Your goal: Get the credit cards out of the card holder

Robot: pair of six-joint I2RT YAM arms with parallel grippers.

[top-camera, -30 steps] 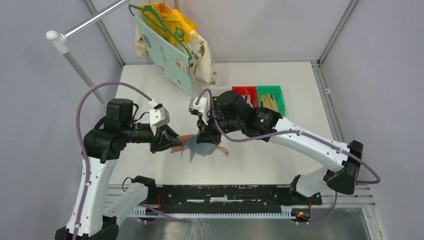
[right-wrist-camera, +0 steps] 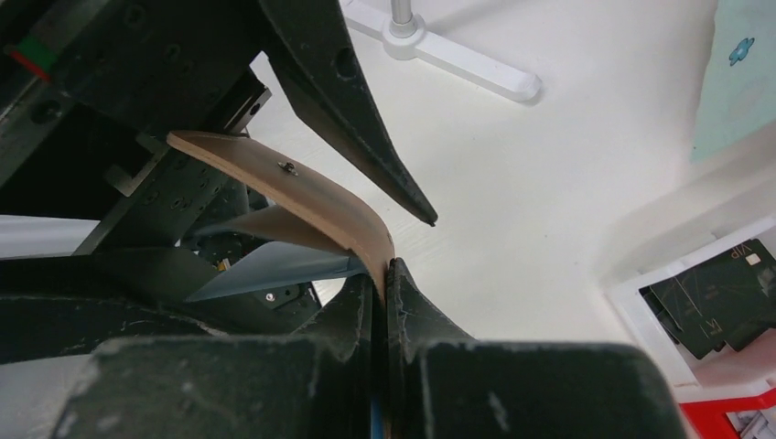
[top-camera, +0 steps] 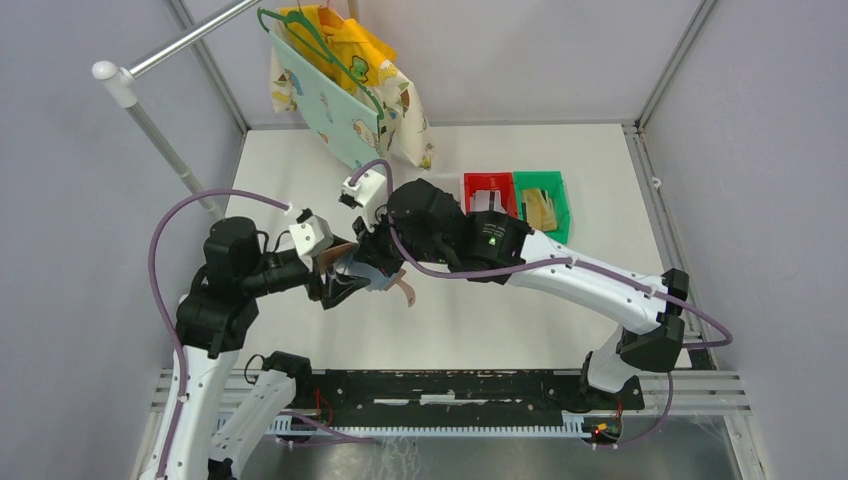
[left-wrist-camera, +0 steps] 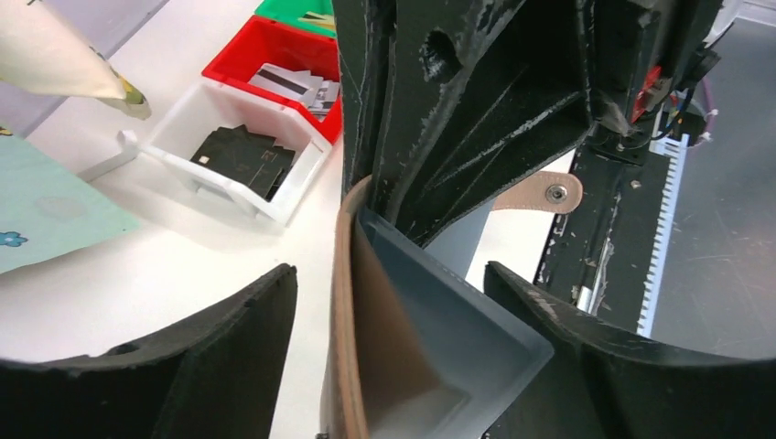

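The tan card holder (left-wrist-camera: 343,320) with its grey-blue clear sleeves (left-wrist-camera: 458,320) hangs above the table, near the left middle. My right gripper is shut on its tan cover; in the right wrist view the cover (right-wrist-camera: 311,197) bends up and over from the fingers. Parted around the holder's free end are the fingers of my left gripper, open, with a gap on either side of the cover and sleeves. From above, the left gripper (top-camera: 345,270) partly hides the holder. A snap strap (left-wrist-camera: 540,192) sticks out beyond the right gripper. Whether cards sit inside the sleeves, I cannot tell.
A white bin (left-wrist-camera: 302,178) holds black cards (left-wrist-camera: 242,160). Beside it stand a red bin (top-camera: 490,176) with pale cards and a green bin (top-camera: 562,205) with gold ones. Clothes on a rack (top-camera: 345,100) hang at the back left. The front table is clear.
One second ago the left gripper was closed at the cover's edge; now it is open. Since then, the right gripper has carried the holder left.
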